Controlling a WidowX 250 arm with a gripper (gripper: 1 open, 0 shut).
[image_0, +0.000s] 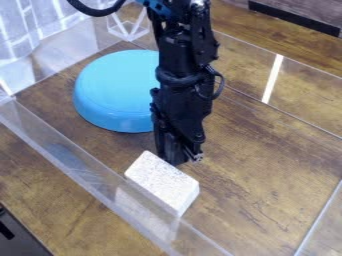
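Note:
My black gripper (178, 150) hangs low over the wooden surface, just behind a white speckled block (162, 182); it looks shut, with nothing visible between its fingers, though the fingertips are dark and hard to make out. A blue dome-shaped object (114, 93) sits behind and left of the gripper, partly hidden by the arm.
A clear plastic wall (67, 155) runs diagonally along the lower left, beside the block. The wooden surface (261, 160) to the right is clear, crossed by a white strip near the back.

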